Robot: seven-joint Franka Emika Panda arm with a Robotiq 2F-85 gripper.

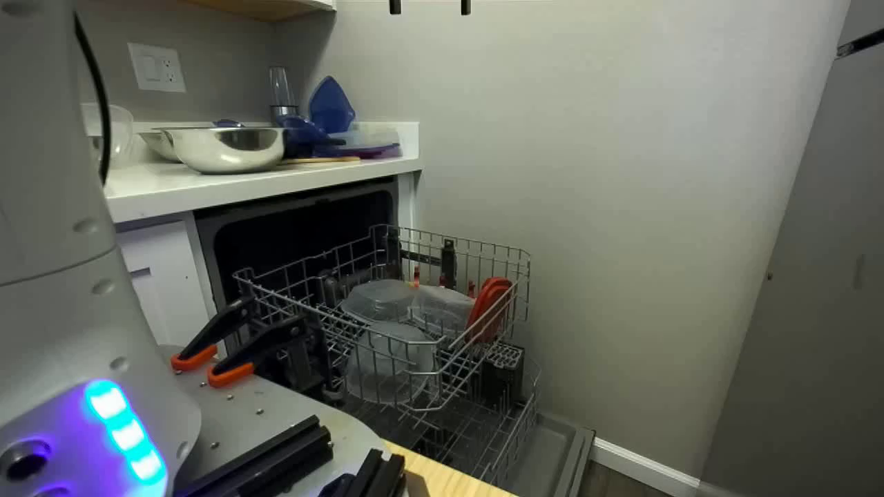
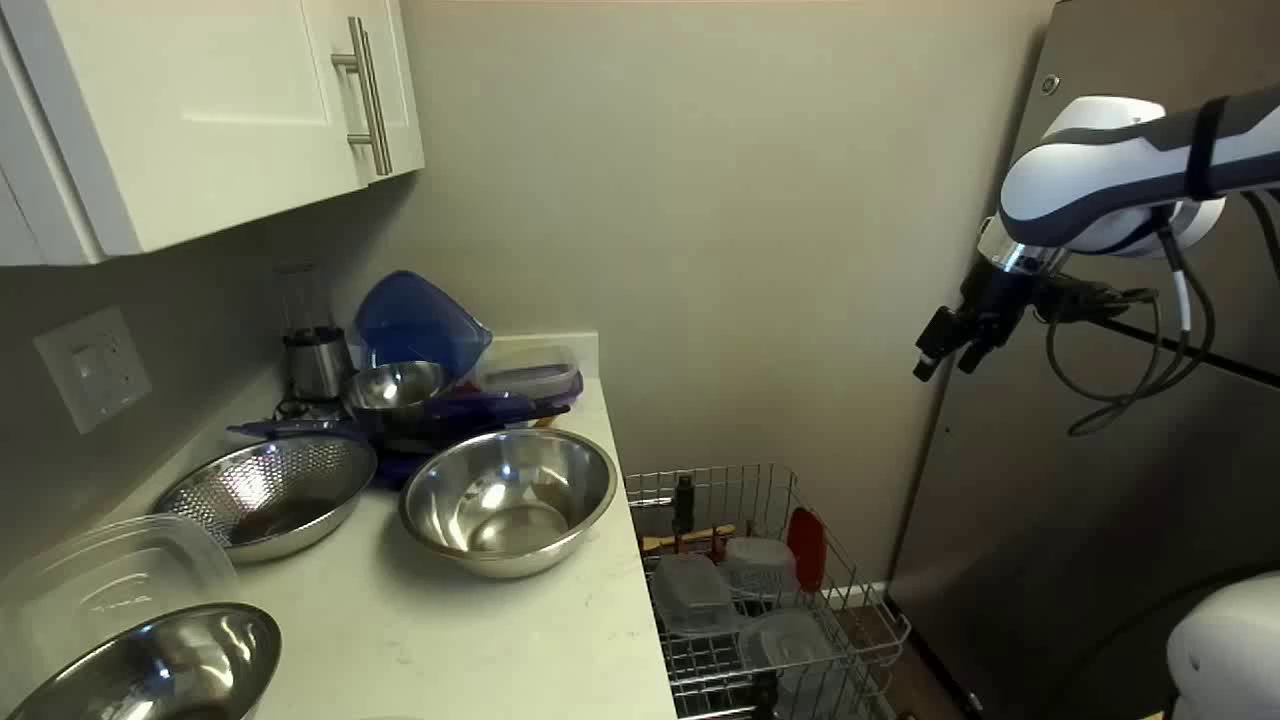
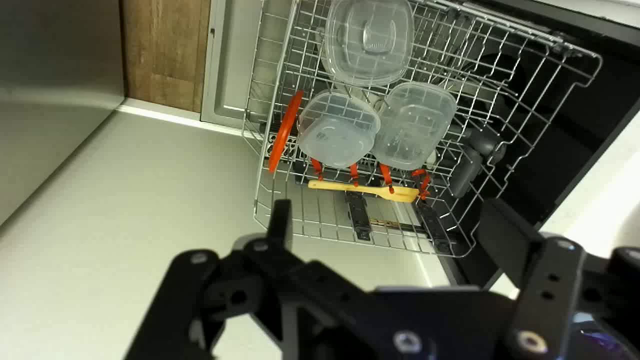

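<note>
Wide open, my gripper has nothing between its fingers. In exterior view 2 the gripper (image 2: 947, 356) hangs in the air to the right of the dishwasher, pointing down and left; only its fingertips show at the top of exterior view 1. Well below it in the wrist view, the pulled-out upper rack (image 3: 261, 201) holds several clear plastic containers, among them a round one (image 3: 337, 141) and a rectangular one (image 3: 414, 123). A red lid (image 3: 285, 132) stands at the rack's side, and a wooden spatula (image 3: 360, 189) lies along one end.
On the white counter (image 2: 564, 624) stand a steel bowl (image 2: 510, 528), a colander (image 2: 270, 486), blue items (image 2: 420, 318) and a blender (image 2: 317, 360). A cabinet (image 2: 240, 108) overhangs it. Bare wall lies behind the rack; a grey metal panel (image 2: 1068, 516) rises at the right.
</note>
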